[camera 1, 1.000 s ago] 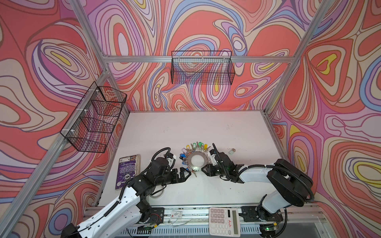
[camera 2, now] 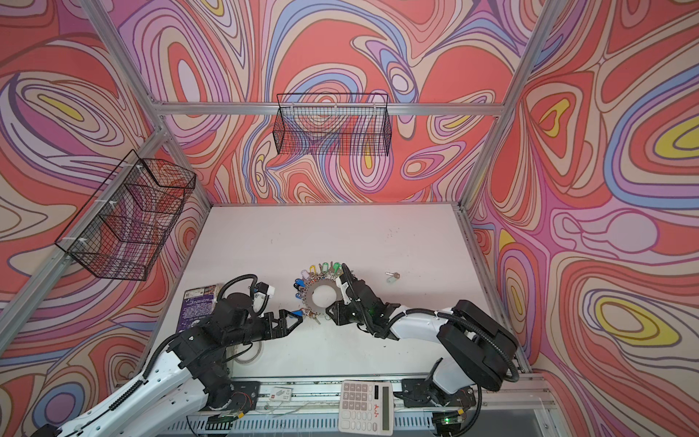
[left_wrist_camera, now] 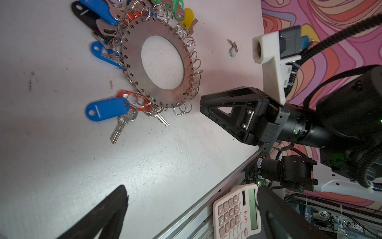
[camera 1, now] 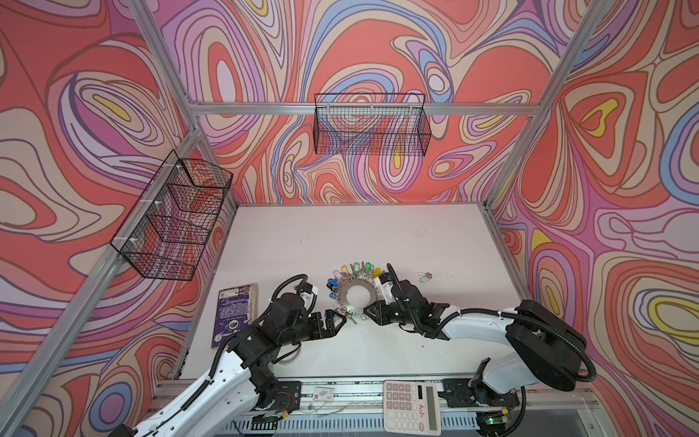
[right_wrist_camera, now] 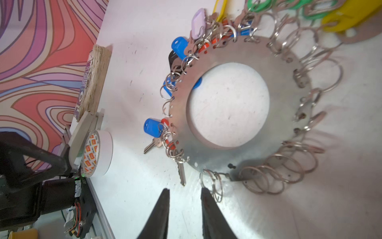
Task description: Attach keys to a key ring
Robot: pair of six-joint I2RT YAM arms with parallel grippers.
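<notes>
A flat metal ring plate (right_wrist_camera: 286, 79) with holes around its edge lies on the white table, carrying many small wire rings. Colored tags and keys hang along its far and left sides. At its near left, a blue tag (left_wrist_camera: 107, 108) lies beside a silver key (left_wrist_camera: 124, 124). Just left of this edge, my left gripper (camera 1: 340, 320) stands open, its fingers (left_wrist_camera: 105, 215) wide apart with bare table between them. My right gripper is at the plate's near right side, its blurred fingertips apart, close to bare wire rings (right_wrist_camera: 212, 185). Nothing shows between them.
Another key with a pale tag (camera 1: 424, 276) lies apart to the right. A purple booklet (camera 1: 234, 313) and a tape roll (right_wrist_camera: 97, 153) sit at the left. A calculator (camera 1: 411, 408) is off the front edge. The table's back half is mostly clear.
Over the last second, the plate and my right gripper have shifted slightly left, and my left gripper a little left too. The right arm's elbow has swung outward to the right.
</notes>
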